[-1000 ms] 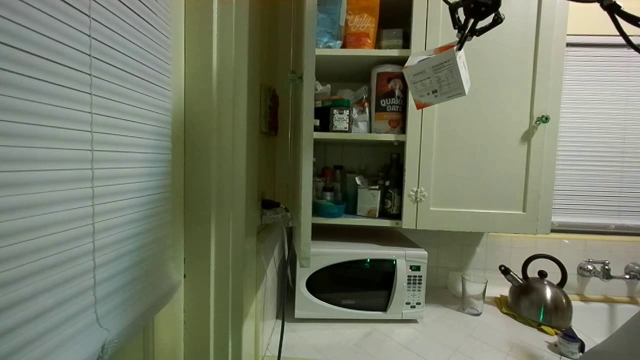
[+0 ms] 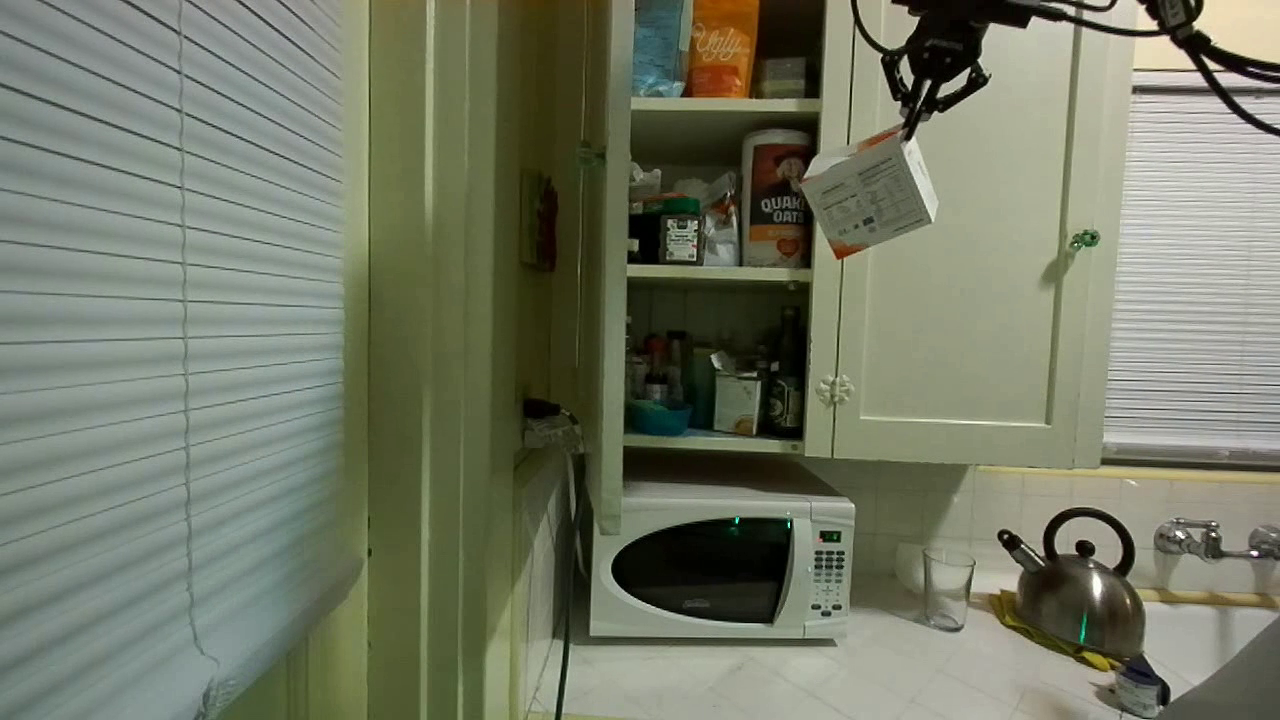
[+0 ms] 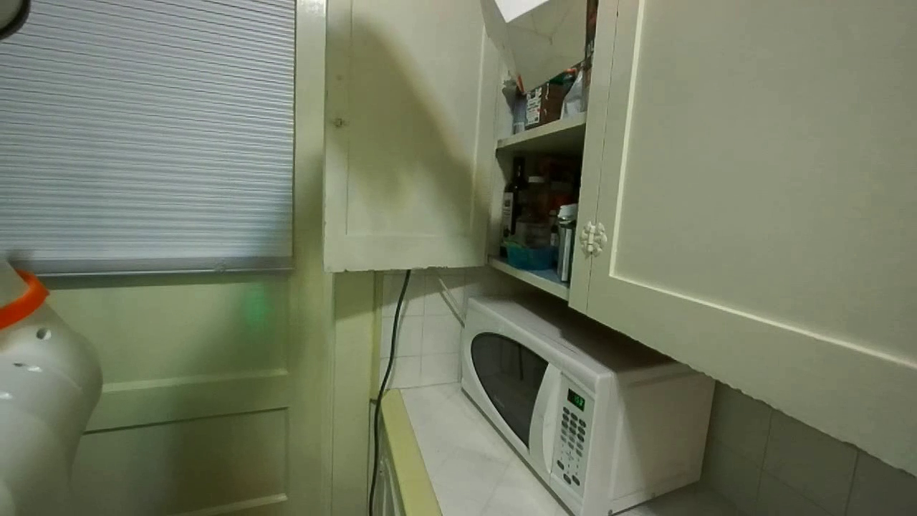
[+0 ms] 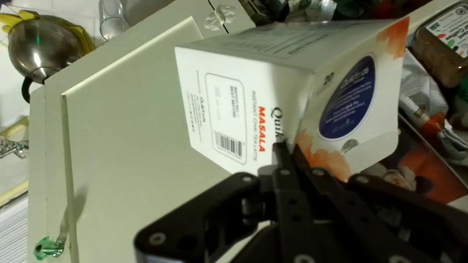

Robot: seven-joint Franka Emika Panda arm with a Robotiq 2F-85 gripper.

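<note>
A white and orange chai tea box hangs tilted in the air in exterior view 1, in front of the closed cabinet door and just right of the open shelves. My gripper is above it, shut on its thin upper edge. In the wrist view the gripper has its fingertips together at a corner of the box, whose barcode side and blue oval label face the camera. What lies between the fingertips is too thin to make out. Exterior view 2 does not show the gripper.
Open cabinet shelves hold an oats canister, jars, bags and bottles. Below stands a white microwave. A glass and a kettle stand on the counter to the right. An open cabinet door borders the shelves.
The gripper and the box have come down somewhat and a little to the left. The box still hangs from the fingertips; the shelves look the same.
</note>
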